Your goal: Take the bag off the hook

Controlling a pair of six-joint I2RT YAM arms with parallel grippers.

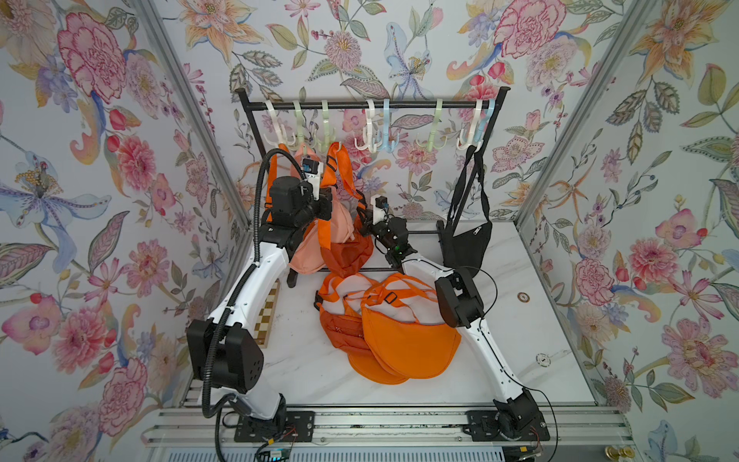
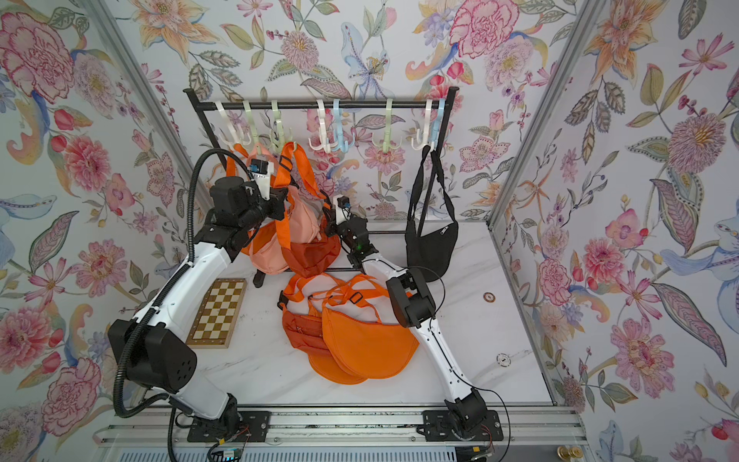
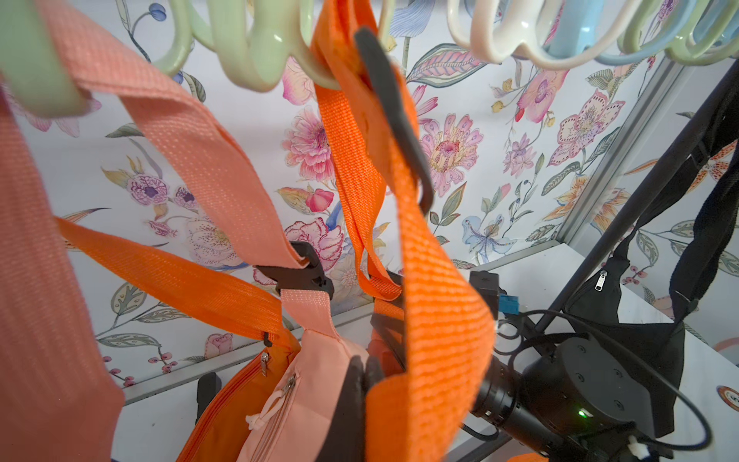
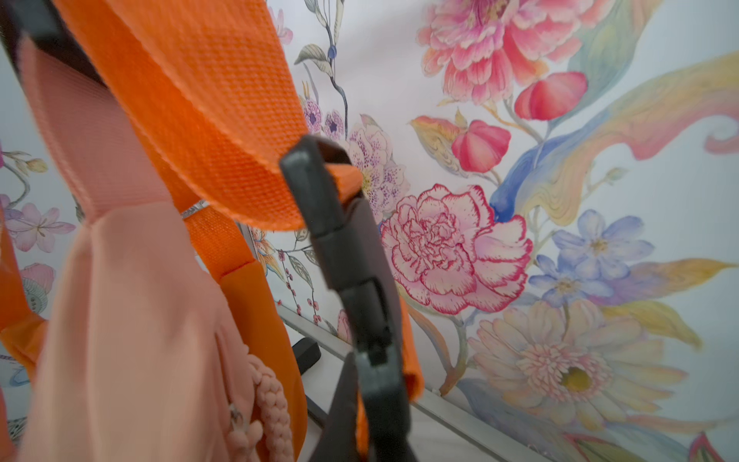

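Observation:
Orange straps (image 1: 340, 165) and pink bags (image 2: 304, 223) hang from the left hooks, an orange bag (image 2: 311, 260) among them. My left gripper (image 1: 323, 201) is at the front orange strap, which fills much of the left wrist view; whether it pinches the strap is hidden. My right gripper (image 1: 363, 221) is lower, beside the hanging orange strap and its black buckle (image 4: 331, 231). In the right wrist view the buckle and strap cover the fingertips, so their hold is unclear.
A black bag (image 1: 467, 246) hangs on the right hooks. Orange bags (image 1: 408, 342) lie on the table below the rack. A chessboard (image 2: 215, 312) lies at left; the table's right side is mostly clear.

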